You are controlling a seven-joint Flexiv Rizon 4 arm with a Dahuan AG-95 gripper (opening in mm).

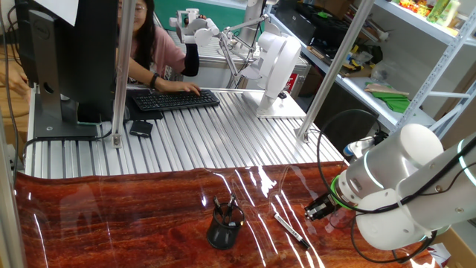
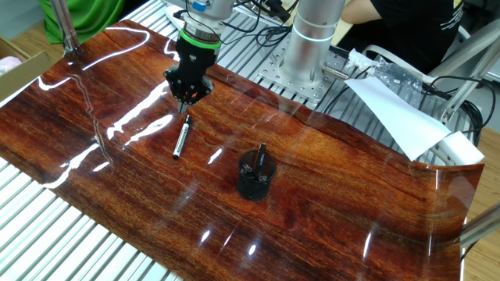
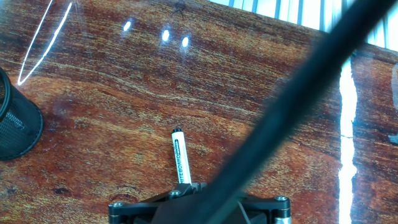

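Observation:
A white whiteboard marker with black ends [image 2: 181, 139] lies on the glossy wood-patterned table cover. My gripper [image 2: 182, 107] hangs just past the marker's far end, its fingers brought together and nothing visible between them. From the wrist, the marker [image 3: 181, 155] extends up from the fingertips, which hide its lower end. In exterior view 1 the gripper [image 1: 310, 215] is to the right of the marker [image 1: 291, 230], seemingly above the table. A black mesh pen cup [image 2: 256, 187] stands upright with several pens in it; its side [image 3: 18, 134] shows at the wrist view's left edge.
A black cable [image 3: 280, 118] crosses the wrist view. Clear table cover [image 1: 111, 223] extends left of the cup. A white sheet [image 2: 400, 117] lies by the cover's edge near the robot base. Behind the cover, a person [image 1: 163, 63] sits at a keyboard [image 1: 175, 100].

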